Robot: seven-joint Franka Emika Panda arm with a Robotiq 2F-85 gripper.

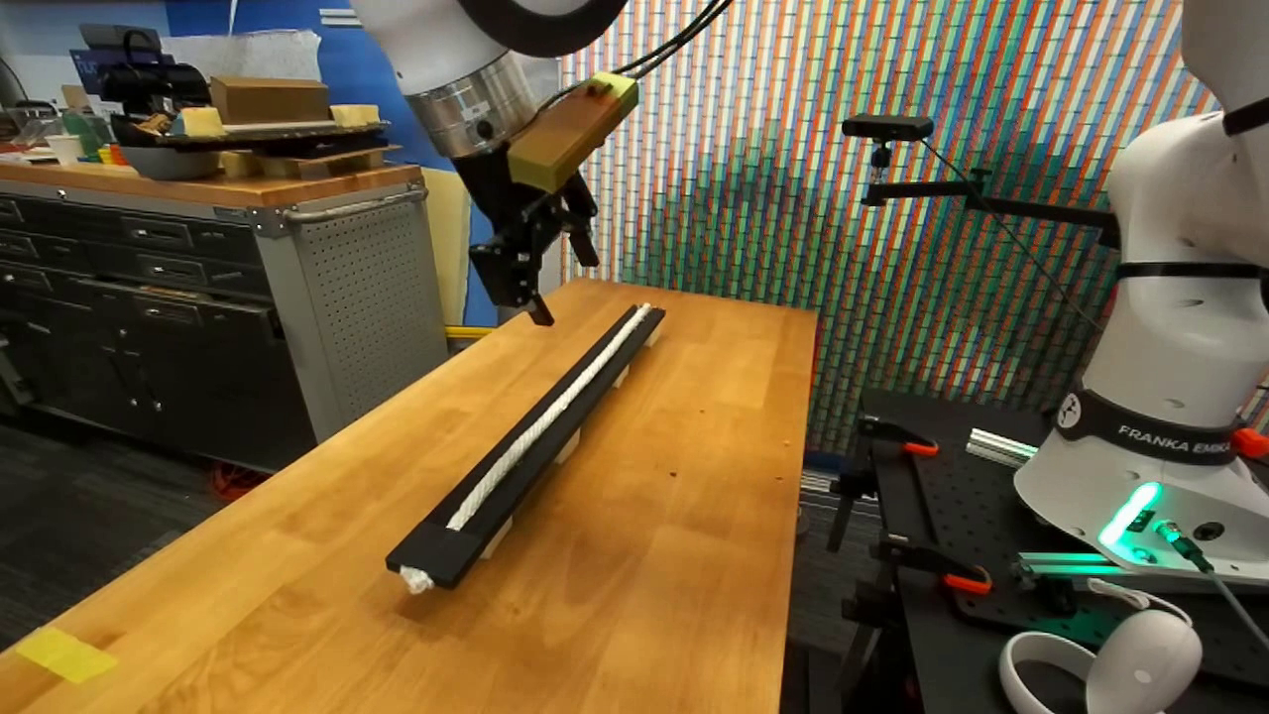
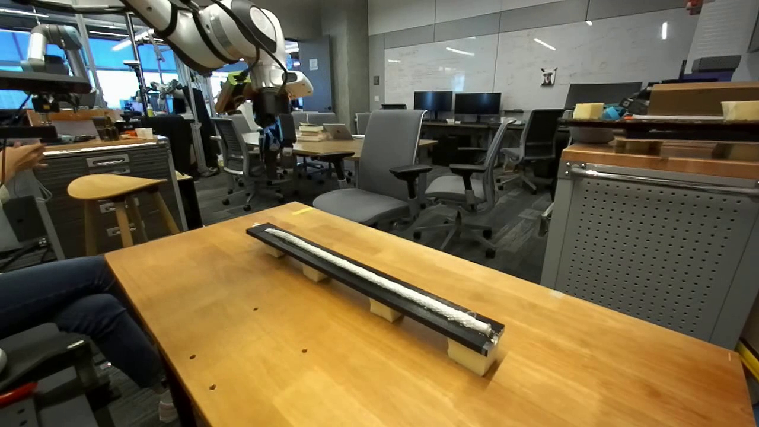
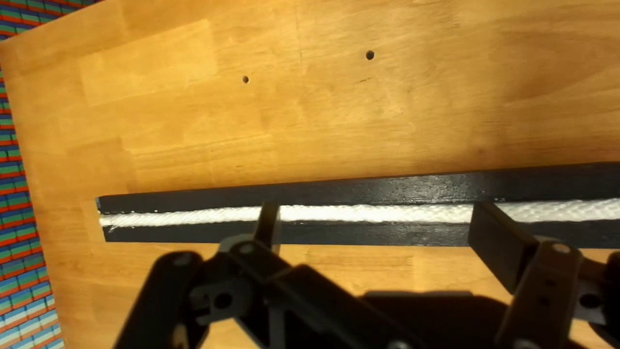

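Note:
A white braided rope [image 1: 537,430] [image 2: 384,282] [image 3: 372,213] runs along the groove of a long black board [image 1: 437,549] [image 3: 407,189]. One rope end pokes out past the board's near end in the first exterior view. My gripper [image 1: 565,286] hangs in the air above the table, clear of the board. In the wrist view its fingers [image 3: 501,241] stand wide apart, overlapping the rope in the image, with nothing gripped between them. The second exterior view shows the gripper [image 2: 271,167] beyond the board.
Pale blocks [image 2: 469,357] hold the board up off the wooden table [image 1: 678,571]. Table surface on both sides of it is bare. Yellow tape [image 1: 65,654] marks one table edge. My own robot arm's base [image 1: 1172,297] stands beside the table at right.

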